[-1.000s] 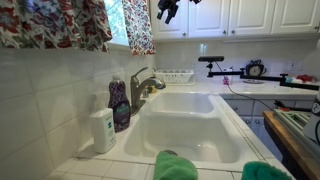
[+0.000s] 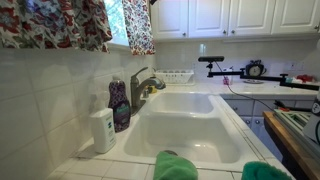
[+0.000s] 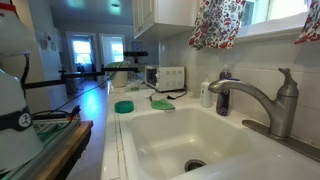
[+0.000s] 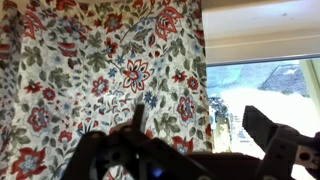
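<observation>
A flowered red, white and blue curtain [image 4: 110, 80] fills the left of the wrist view, beside a bright window [image 4: 255, 105]. My gripper stands open before them, its dark fingers [image 4: 252, 122] wide apart with nothing between them. Whether it touches the cloth cannot be told. In exterior view 1 the same kind of curtain [image 2: 50, 22] hangs over the window at the upper left; only a dark bit of the gripper shows at the top edge. From exterior view 2 the white arm [image 3: 22, 105] is seen at the left, the gripper out of sight.
Below lies a white double sink [image 2: 185, 138] with a tall faucet [image 2: 143, 88]. A white bottle [image 2: 103, 132] and a purple bottle [image 2: 120, 105] stand beside it. A green cloth [image 2: 175, 167] and a teal item [image 2: 262, 172] rest on the front counter. Both basins look empty.
Over the last second my gripper has moved up and left in exterior view 1, nearly leaving the top of the picture. The sink, bottles and cloths have stayed put.
</observation>
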